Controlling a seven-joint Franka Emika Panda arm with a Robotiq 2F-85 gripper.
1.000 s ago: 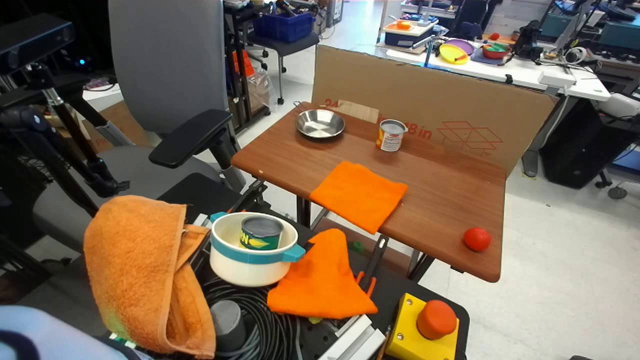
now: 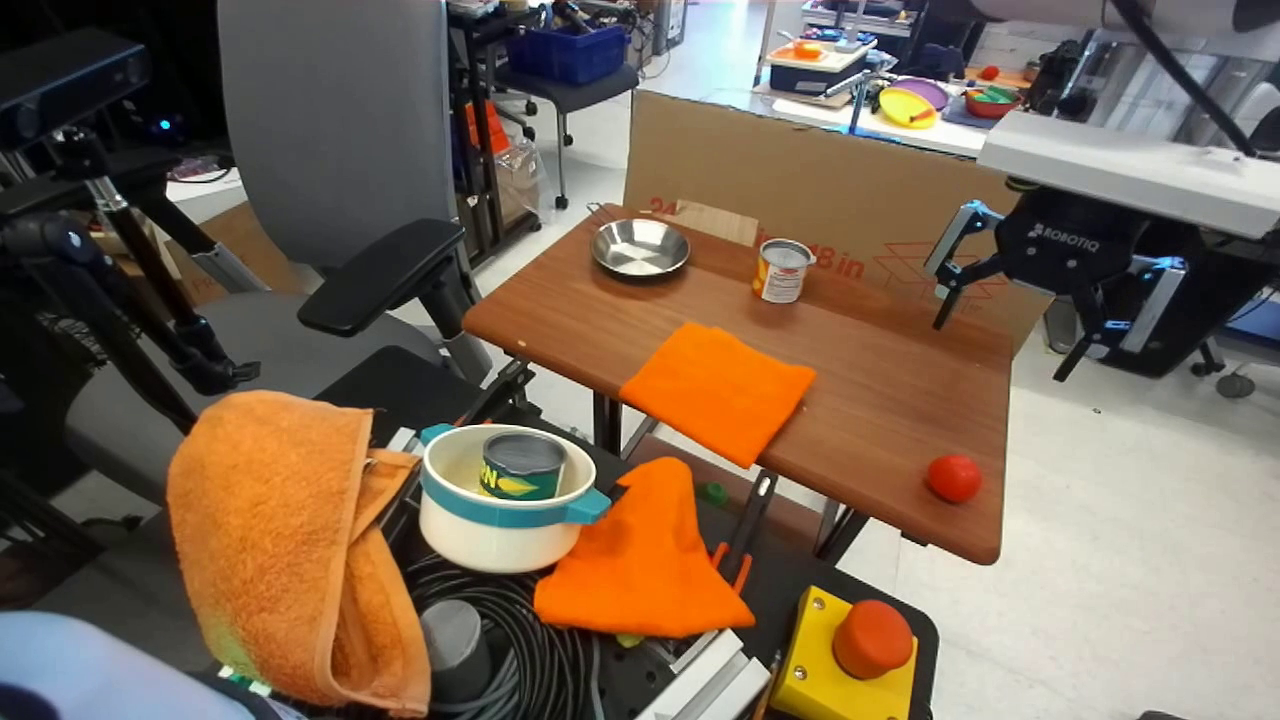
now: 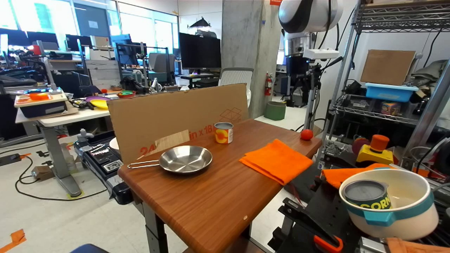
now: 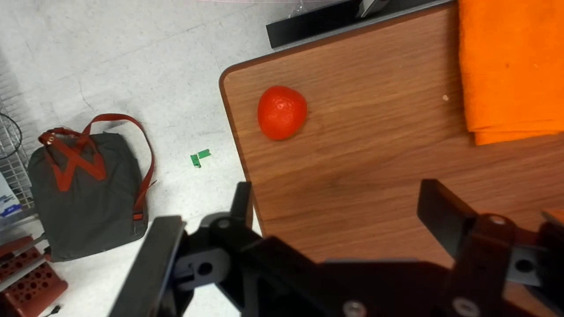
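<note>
My gripper [image 2: 1002, 350] hangs open in the air over the far right side of the wooden table [image 2: 894, 360], nothing between its fingers. In the wrist view its dark fingers [image 4: 243, 203] stand wide apart above bare wood. A red tomato-like ball [image 4: 281, 112] rests near the table's corner, apart from the gripper. Folded flat, an orange cloth [image 2: 720, 390] lies at the table's front edge. Behind it stands a can with a fruit label [image 3: 223, 133]. A shallow metal pan [image 3: 185, 159] sits at the other end, its handle pointing outward.
Cardboard [image 2: 828, 204] walls off the table's back edge. In front, a black cart carries a white and teal pot [image 2: 498, 524] with a corn can [image 2: 523, 468] in it, another orange cloth [image 2: 648, 564] and a yellow box with a red button [image 2: 846, 654]. The table's right half is mostly clear.
The arm and its open gripper have come into exterior view 1 at the upper right, where neither showed a second ago. The things on the table have not moved.
</note>
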